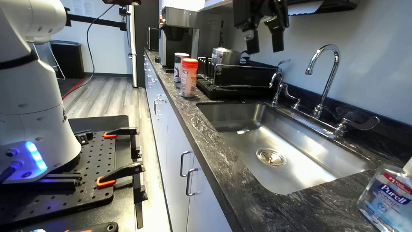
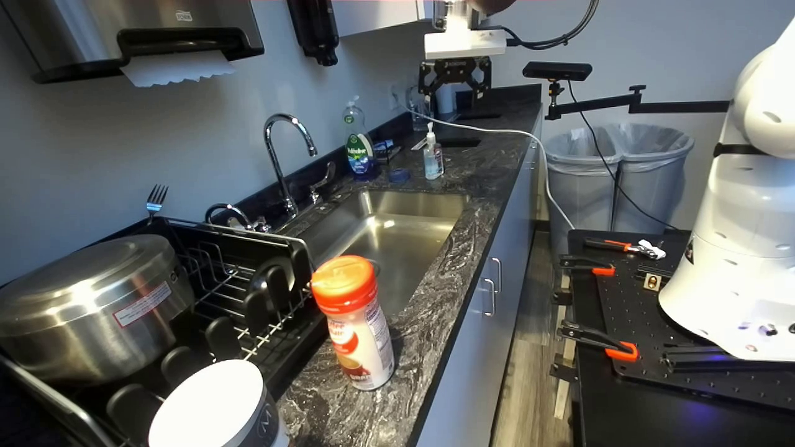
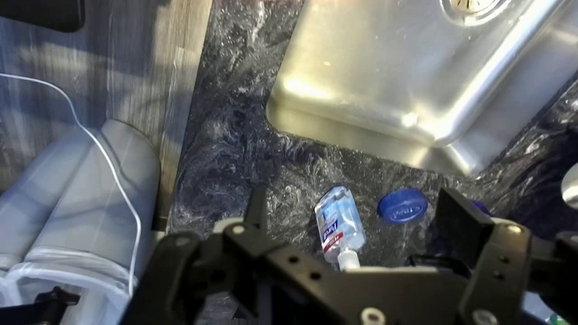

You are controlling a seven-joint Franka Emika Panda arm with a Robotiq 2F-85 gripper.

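Observation:
My gripper is open above the counter, its black fingers spread wide with nothing held between them. Below, in the wrist view, a clear Purell bottle appears in the gap between the fingers, well under them. A blue round lid lies beside it, closer to the right finger. From exterior view 2 the gripper hangs high, clear of the countertop and of the Purell bottle standing there. In exterior view 1 the gripper shows at the top, its fingers apart.
The steel sink takes up the counter's middle, with a tall faucet behind. A dish rack and a red-capped creamer bottle stand beyond it. A dish soap bottle is near the wall. A white cable crosses the counter.

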